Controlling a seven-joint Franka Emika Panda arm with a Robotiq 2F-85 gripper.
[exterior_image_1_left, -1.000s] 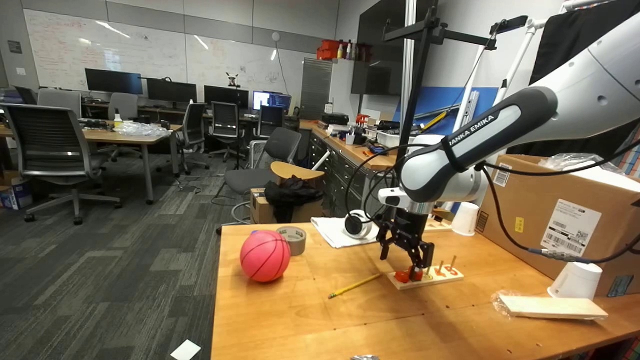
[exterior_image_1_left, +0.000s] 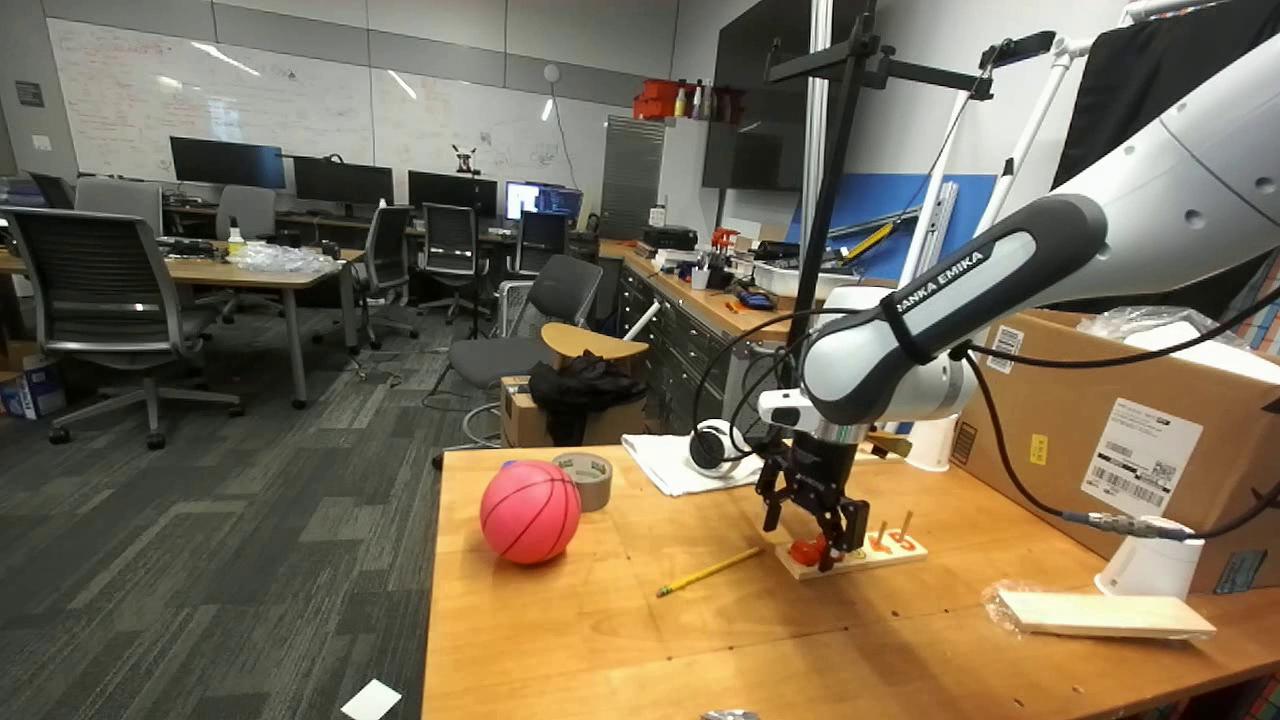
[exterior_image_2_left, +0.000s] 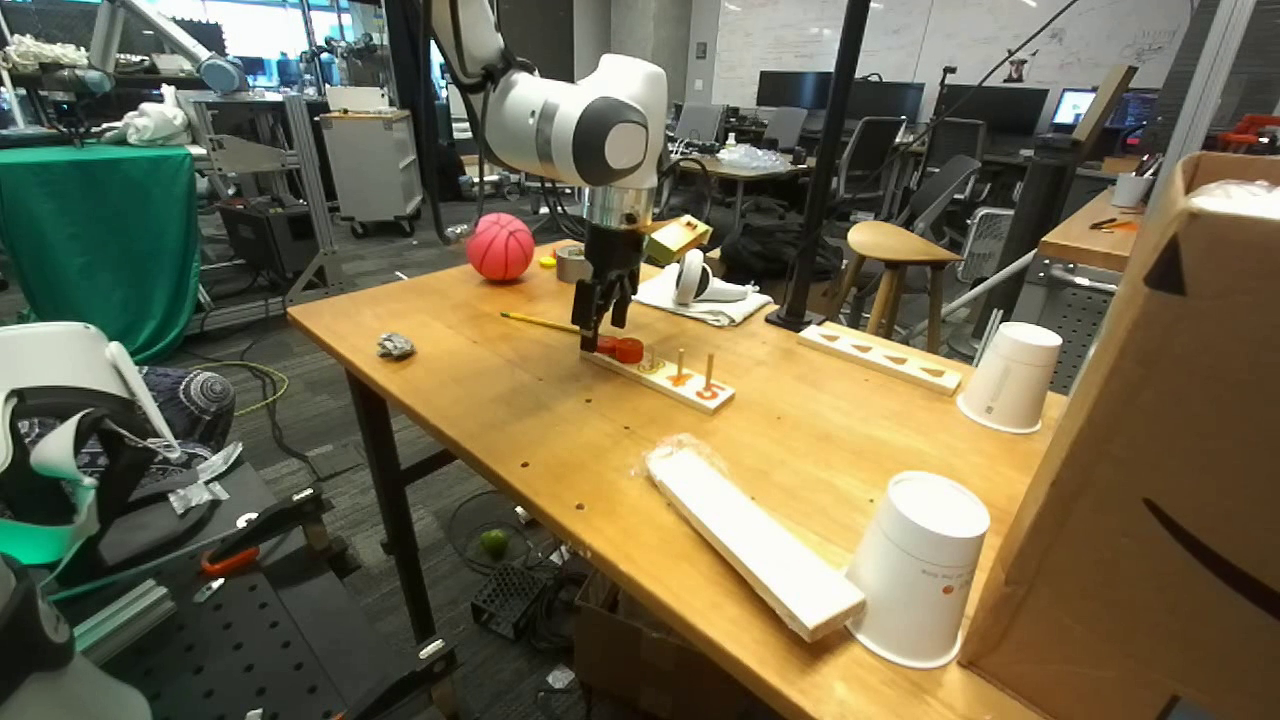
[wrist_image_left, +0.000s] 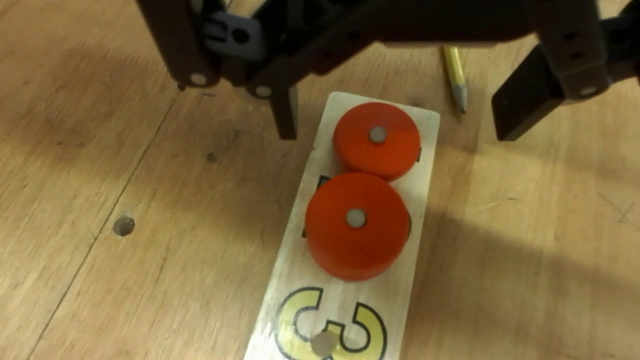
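In the wrist view a pale board (wrist_image_left: 273, 318) carries two red discs, each with a peg top showing at its centre. The far disc (wrist_image_left: 375, 137) sits at the board's end, and the near disc (wrist_image_left: 354, 237) sits right beside it. A yellow numeral 3 with a bare peg (wrist_image_left: 324, 343) follows. My gripper stands open, its fingertips spread to either side of the board's far end, with nothing gripped. From the second exterior view, the gripper (exterior_image_2_left: 602, 330) points down at the disc end of the board (exterior_image_2_left: 708, 400); two more bare pegs rise at the other end.
A yellow pencil (wrist_image_left: 456, 81) lies close to the board's end. A pink ball (exterior_image_1_left: 530, 512) and a tape roll (exterior_image_1_left: 585, 480) stand at the left. Headphones (exterior_image_1_left: 716, 446) rest on a white cloth. Wrapped wood (exterior_image_1_left: 1104, 613) and cups are at the right.
The arm and gripper have shifted slightly, with the gripper a little lower and further right in the first exterior view. The board and pencil look unmoved.
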